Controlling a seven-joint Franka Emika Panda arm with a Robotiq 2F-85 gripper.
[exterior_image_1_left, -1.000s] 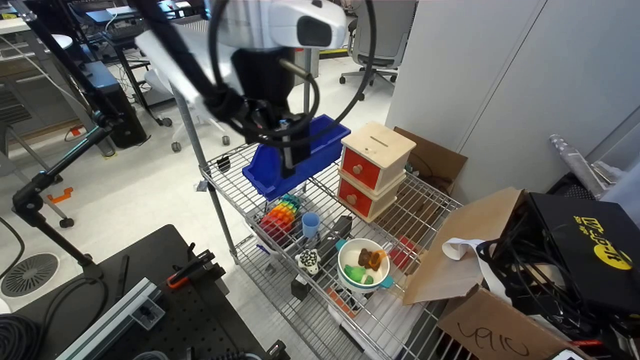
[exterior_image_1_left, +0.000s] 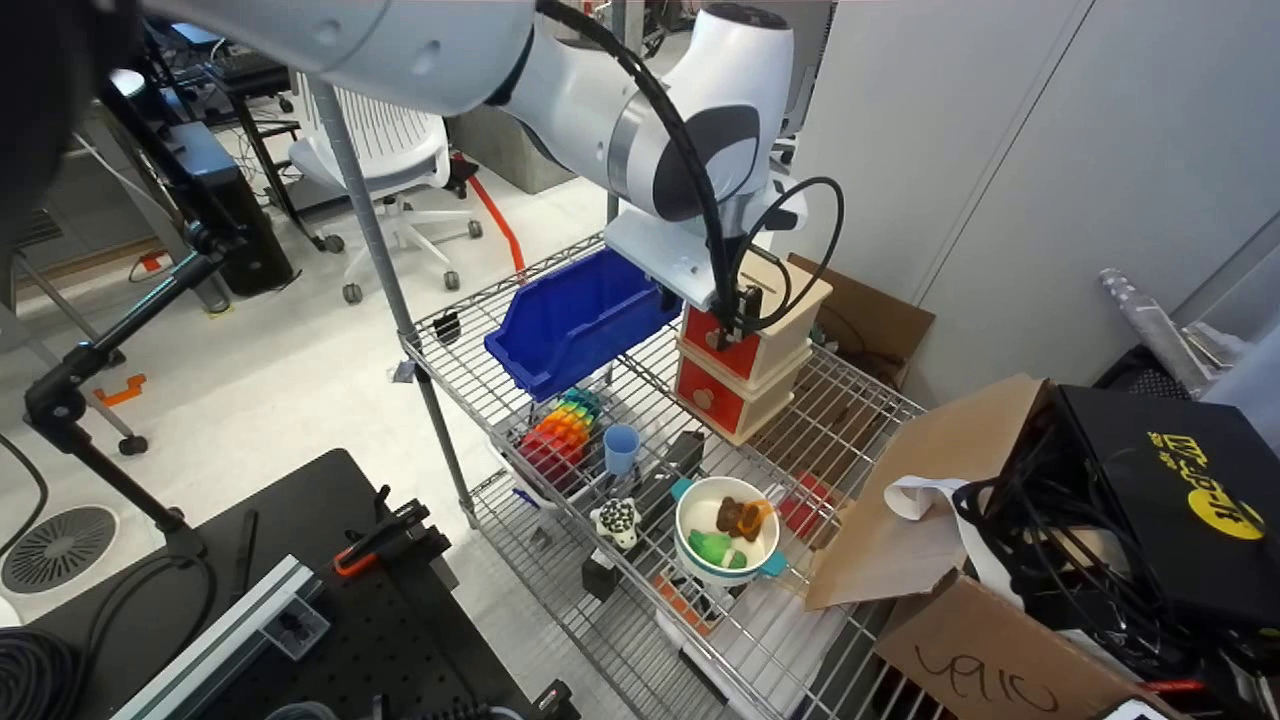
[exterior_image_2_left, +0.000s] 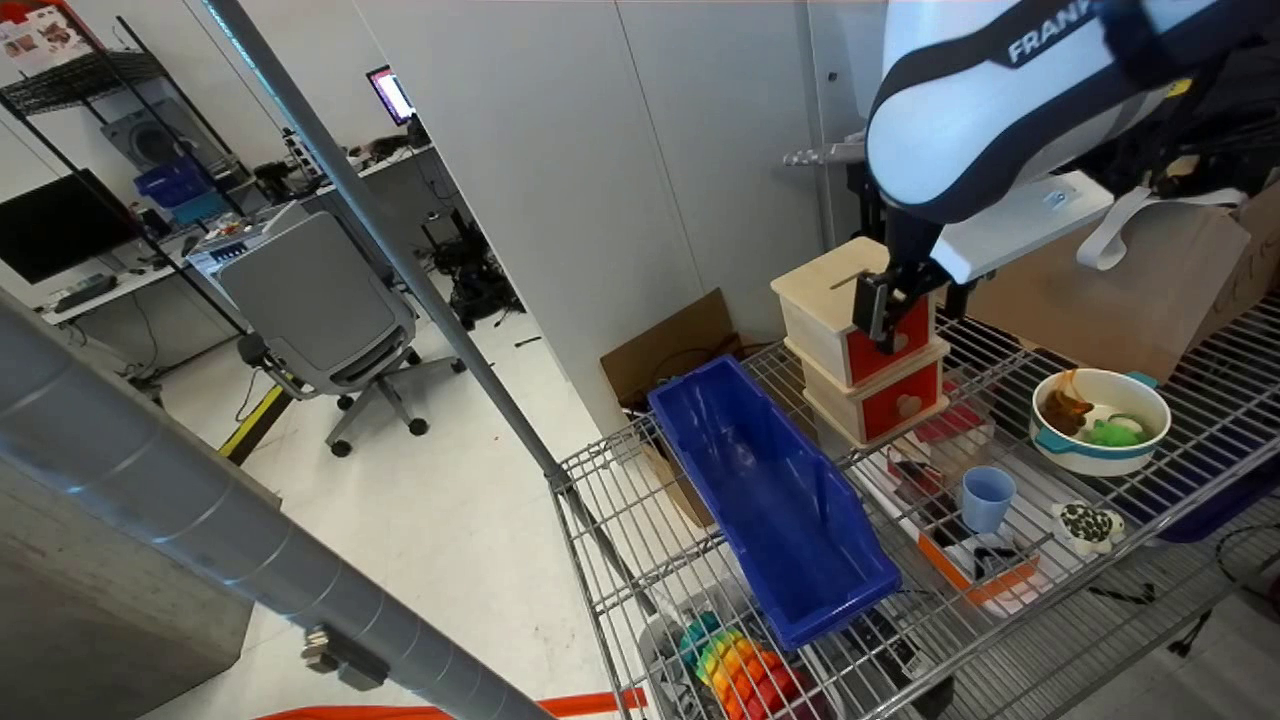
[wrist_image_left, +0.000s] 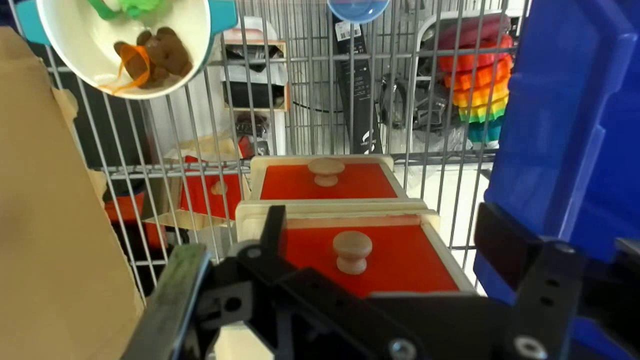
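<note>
Two stacked wooden boxes with red drawer fronts stand on the wire shelf. My gripper is open over the front of the upper box (exterior_image_2_left: 830, 294); its fingers (wrist_image_left: 274, 231) stand wide apart to either side of the upper drawer's round wooden knob (wrist_image_left: 352, 249). Nothing is held. The upper drawer front (wrist_image_left: 384, 264) looks closed, as does the lower drawer (exterior_image_1_left: 708, 402) with its own knob (wrist_image_left: 326, 169). From exterior view 1, the gripper and its cable hide the upper knob and part of that drawer front.
A blue bin (exterior_image_2_left: 768, 504) lies close beside the boxes. Also on the shelf are a white pot (exterior_image_1_left: 696, 510) with plush toys, a blue cup (exterior_image_2_left: 986, 498) and a spotted toy (exterior_image_1_left: 617, 520). An open cardboard box (exterior_image_1_left: 894, 504) borders the other side.
The arm has swung from above the blue bin to the wooden boxes, and the gripper is now at the upper drawer. The boxes, bin, pot and cup have stayed put.
</note>
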